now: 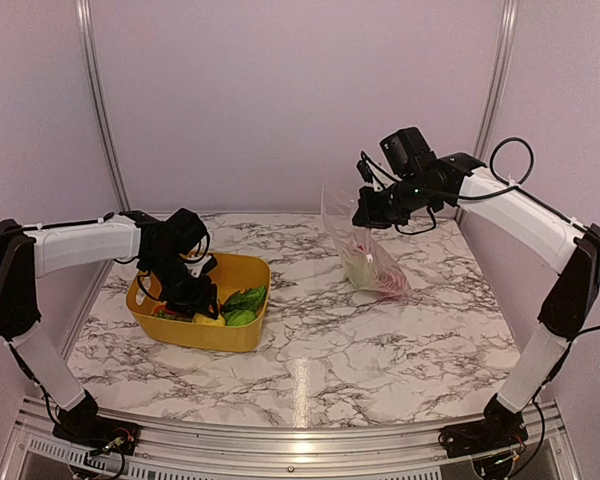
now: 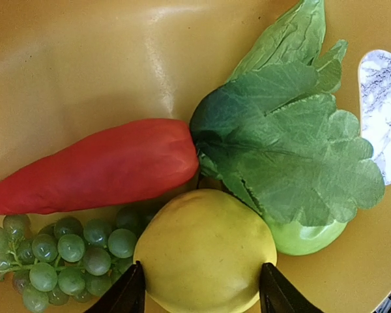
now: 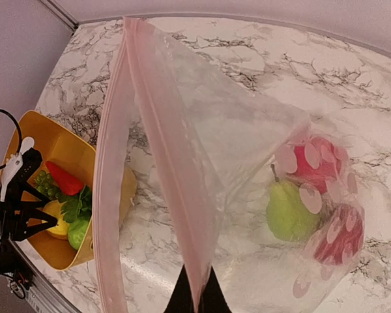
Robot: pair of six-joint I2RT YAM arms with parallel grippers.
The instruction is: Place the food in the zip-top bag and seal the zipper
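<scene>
Inside the orange basket [image 1: 195,335], my left gripper is part open, its fingers on either side of a round yellow fruit [image 2: 205,248]. Whether both pads press on the fruit cannot be told. A red pepper [image 2: 111,166], green grapes [image 2: 58,254], a leafy green vegetable [image 2: 287,137] and a round green item [image 2: 306,236] lie around it. My right gripper is shut on the rim of the clear zip bag [image 3: 161,150], holding it up. A green pear [image 3: 290,212] and reddish shapes show at the bag's bottom, blurred by the plastic.
The basket's walls stand close around my left gripper, with a handle opening [image 2: 382,107] in one side. Bare marble table [image 1: 310,360] lies between basket and bag and along the front.
</scene>
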